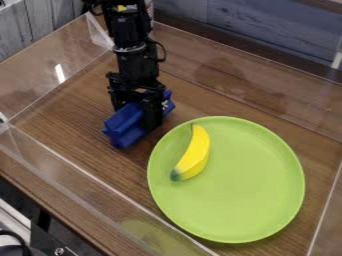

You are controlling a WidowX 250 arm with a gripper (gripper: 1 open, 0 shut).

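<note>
My black gripper (140, 100) reaches down from the top of the view onto a dark blue block-like object (124, 127) on the wooden table. Its fingers are over the object's upper part; whether they are closed on it is hard to make out in the dark. A green plate (254, 200) lies to the right, with a yellow banana (193, 152) on its left part.
The wooden table (254, 90) has bare room at the back right and left. Clear low walls or edges border it, with grey panels behind at the top.
</note>
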